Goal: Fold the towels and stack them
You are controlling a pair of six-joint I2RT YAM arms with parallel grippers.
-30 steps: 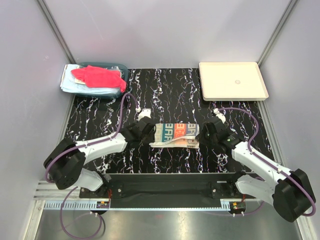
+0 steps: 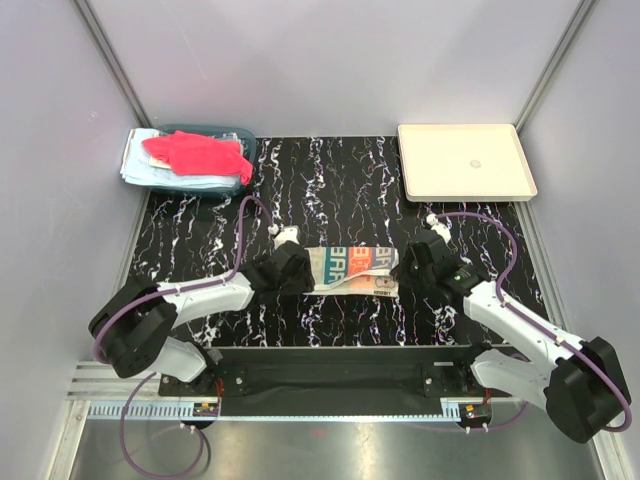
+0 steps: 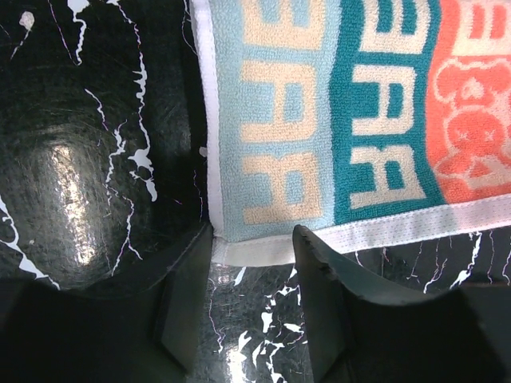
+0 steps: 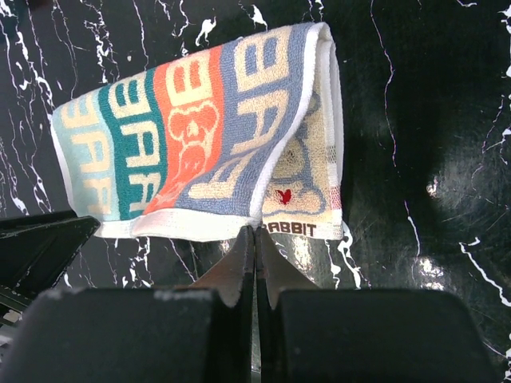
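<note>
A folded towel with BEAR lettering in blue, teal and orange lies at mid-table, a cream layer printed RABBIT showing under its right part. My left gripper is part open over the towel's lower-left corner, its fingertips at the white hem. My right gripper is shut at the lifted hem near the lower right; whether cloth is between its tips is hard to tell, as little shows there.
A teal basket at the back left holds light-blue and white towels with a red one on top. An empty cream tray is at the back right. Table around the towel is clear.
My left gripper has shifted slightly toward the table's front, to the towel's lower-left corner. The right arm looks unmoved.
</note>
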